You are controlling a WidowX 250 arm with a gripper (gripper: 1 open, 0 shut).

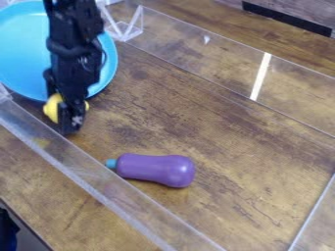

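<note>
My black gripper (66,114) is at the upper left, in front of a blue bowl (23,56), shut on a yellow object (51,109) that is mostly hidden behind the fingers. A purple toy eggplant (157,169) with a teal tip lies on the wooden floor to the lower right of the gripper.
Clear plastic walls edge the wooden surface, one (112,200) running diagonally at lower left, others along the back and right. The middle and right of the surface are clear. A white strip (261,75) shows near the back wall.
</note>
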